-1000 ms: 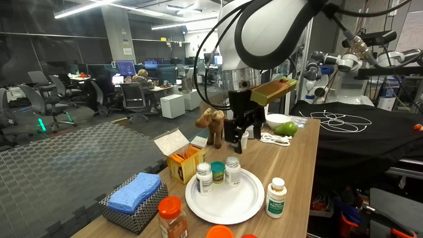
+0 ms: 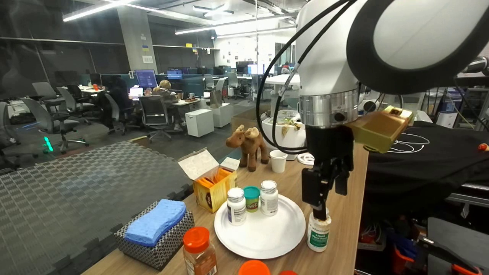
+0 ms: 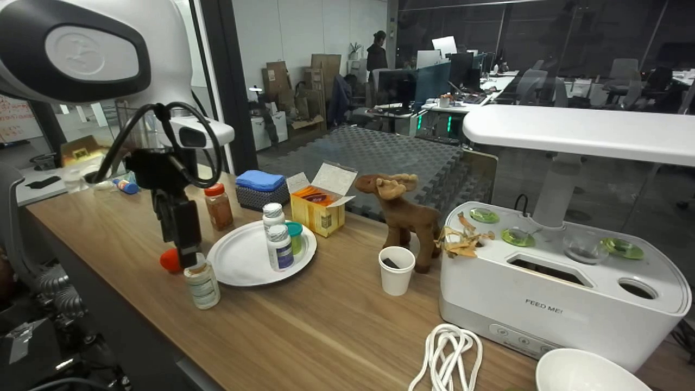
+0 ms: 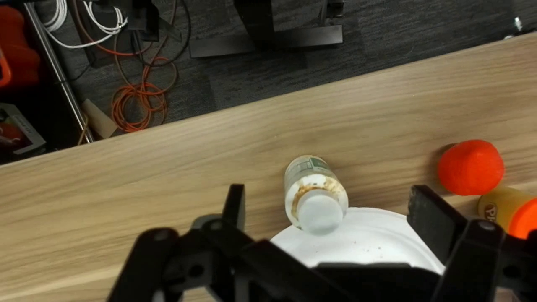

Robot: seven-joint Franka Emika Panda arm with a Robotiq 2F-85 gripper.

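Observation:
A white bottle with a green label [image 2: 318,236] stands upright on the wooden table, just beside the round white plate [image 2: 261,240]. My gripper [image 2: 326,201] is over this bottle, pointing down. In the wrist view the bottle [image 4: 319,196] shows between the spread fingers, a little ahead of them, and the fingers are open with nothing held. On the plate stand two white pill bottles [image 2: 236,207] [image 2: 269,199] and a small tub with a teal lid [image 2: 251,199].
An orange-lidded spice jar [image 2: 199,254], a tissue box with a blue sponge [image 2: 158,222] and a yellow tea box [image 2: 215,185] line the far side. A red object [image 4: 470,167] sits near the plate. A paper cup [image 3: 396,270] and moose toy [image 3: 410,215] stand farther off.
The arm has moved right and toward the exterior view 1 camera, from above the plate's far side to over the green-labelled bottle. The objects on the table stand where they were.

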